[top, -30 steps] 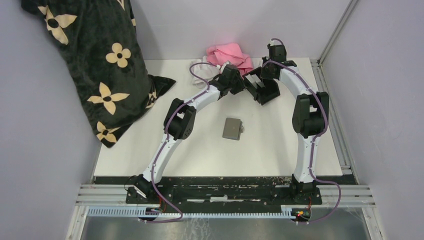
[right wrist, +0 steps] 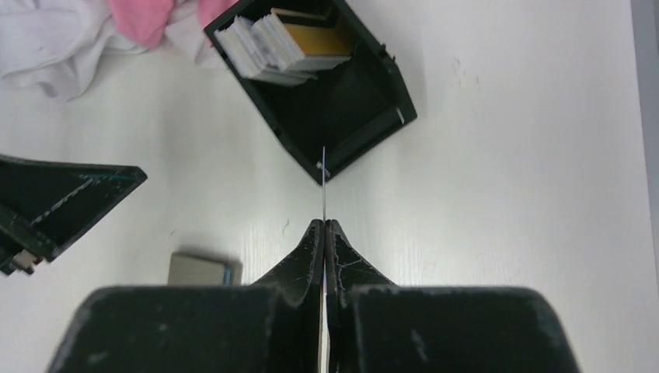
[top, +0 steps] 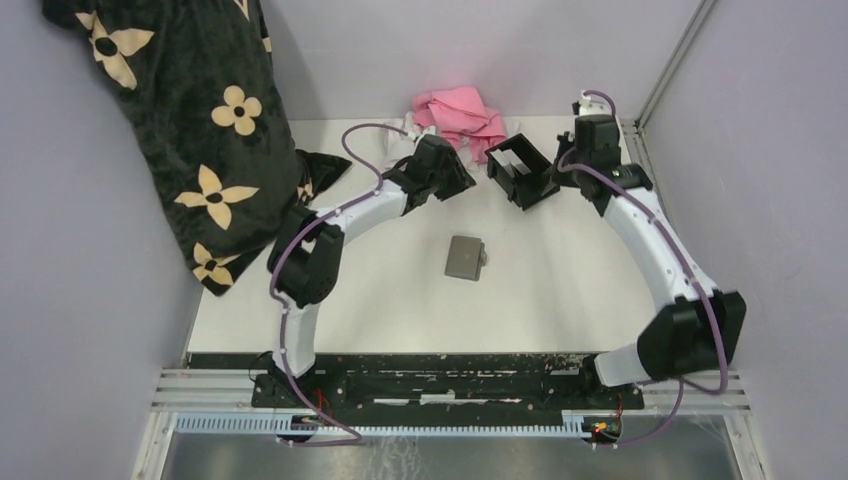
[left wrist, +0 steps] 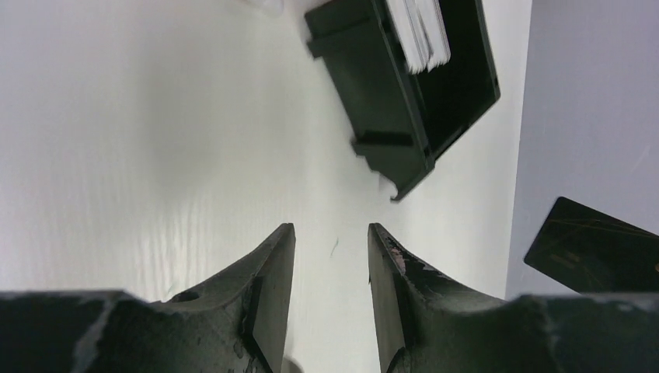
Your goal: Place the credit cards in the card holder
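A thin dark card [right wrist: 323, 183] is pinched upright and almost edge-on in my right gripper, clear of the black box. Its broad black face shows at the right of the left wrist view. The rest of the cards [right wrist: 272, 47] stand packed in the black box [right wrist: 342, 113], gold and white ones among them. What looks like the card holder, a flat grey-brown piece [top: 464, 257], lies mid-table. My left gripper is open, its fingers apart and empty, to the left of the box.
Pink and white cloth [top: 460, 115] is bunched behind the box at the table's back edge. A dark flowered cloth [top: 210, 130] covers the left side. White table around the card holder is bare.
My right gripper has drawn back rightward and out of the box, bringing the card with it. The left gripper has moved left, away from the box. Box and holder have not moved.
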